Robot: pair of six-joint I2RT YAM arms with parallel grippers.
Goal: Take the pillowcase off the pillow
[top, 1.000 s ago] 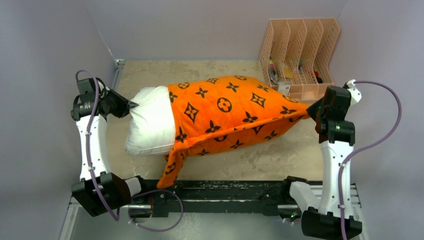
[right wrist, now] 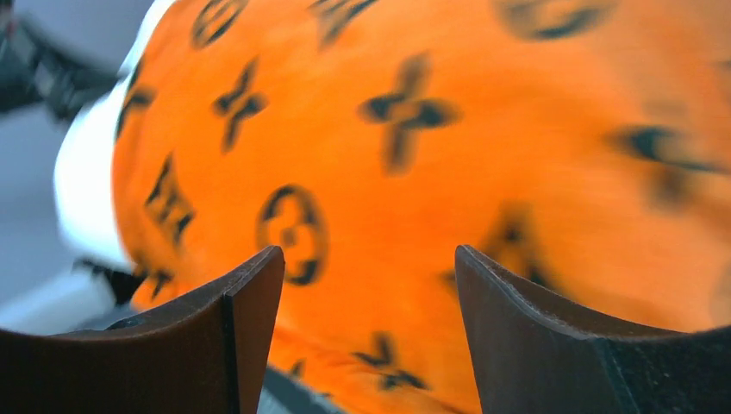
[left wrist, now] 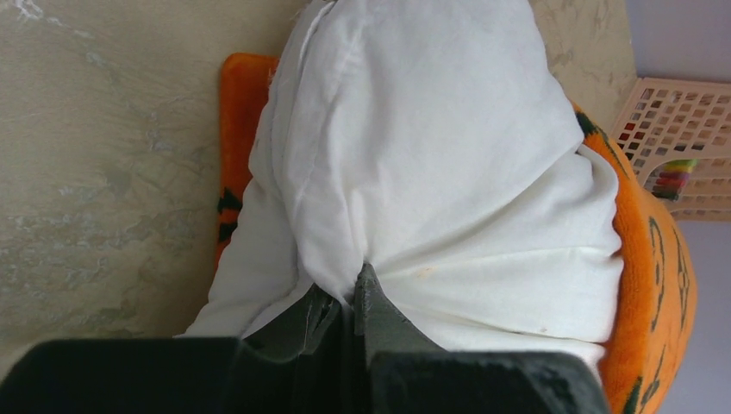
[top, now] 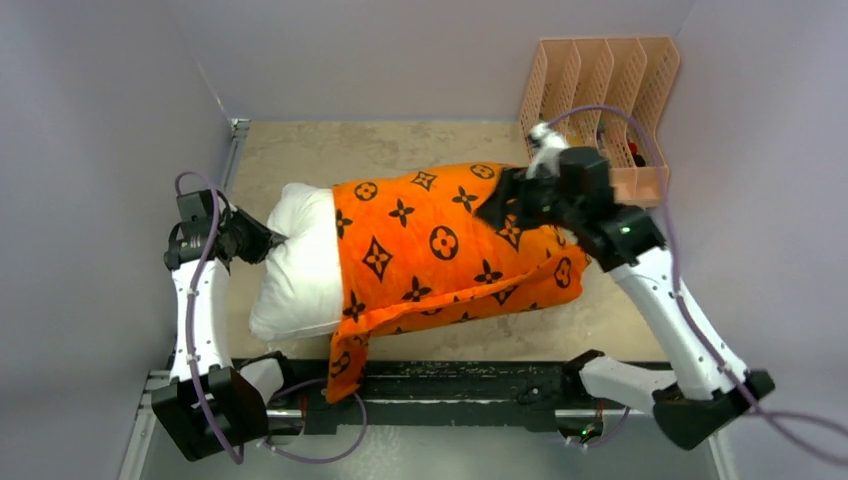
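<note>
A white pillow (top: 298, 262) lies at the left of the table, its left end bare. The orange pillowcase (top: 400, 262) with dark motifs still covers the rest, and a loose flap hangs over the table's front edge. In the left wrist view, my left gripper is shut on gathered white pillow cloth (left wrist: 448, 172) at that bare end. My right gripper (top: 490, 205) hovers above the pillowcase's right half, blurred by motion. In the right wrist view its fingers (right wrist: 250, 319) stand wide apart with nothing between them, over the orange cloth (right wrist: 345, 155).
A peach plastic rack (top: 610, 185) with several compartments stands at the back right corner. Bare table (top: 440, 142) shows behind the pillow and in front of it. A dark beam (top: 450, 385) runs along the front edge.
My right gripper has let go of the pillowcase's right end and swung left over the pillow. That end has slackened. My left gripper has shifted slightly right and toward the front with the pillow.
</note>
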